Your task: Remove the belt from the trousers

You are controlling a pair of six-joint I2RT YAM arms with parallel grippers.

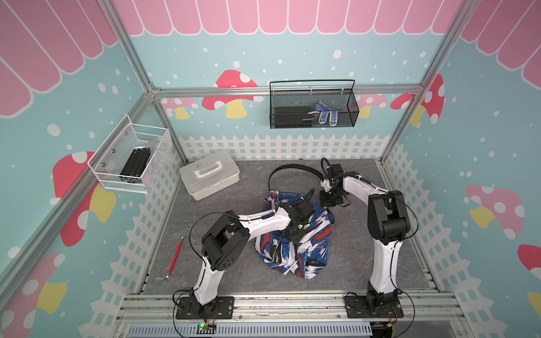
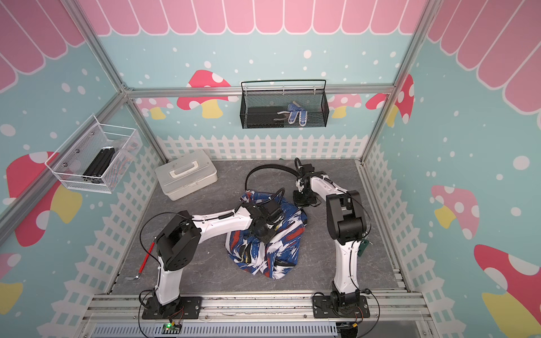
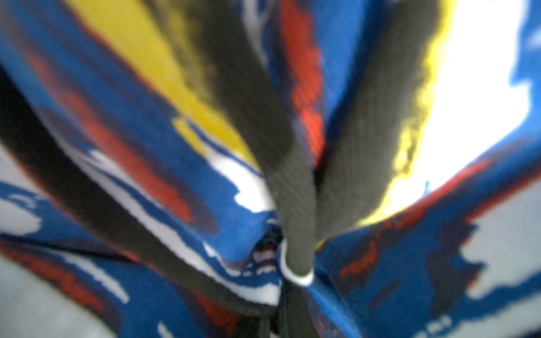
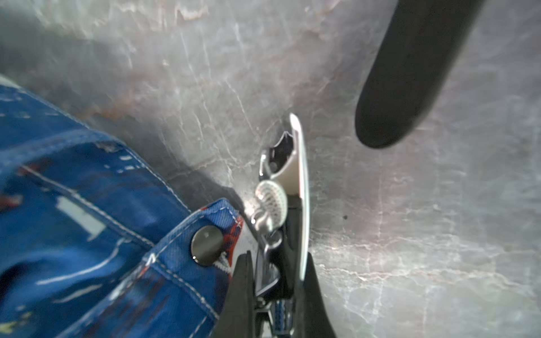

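The blue, white and red patterned trousers (image 1: 313,264) lie bunched in the middle of the floor. My left gripper (image 1: 297,233) is shut on a fold of their cloth; in the left wrist view the fabric (image 3: 360,248) gathers at its fingertips. A black belt (image 1: 293,165) arcs behind the trousers toward the right arm. In the right wrist view my right gripper is shut on the silver belt buckle (image 4: 304,186). Beside the buckle is the waistband with a metal button (image 4: 206,245). The belt's rounded free end (image 4: 388,121) shows at upper right. How much belt sits in the loops is hidden.
A grey toolbox (image 1: 209,173) stands at the back left, and a red-handled tool (image 1: 175,256) lies at the left. A small green item (image 2: 364,246) is beside the right arm. Wire baskets hang on the walls. Floor at front right is mostly clear.
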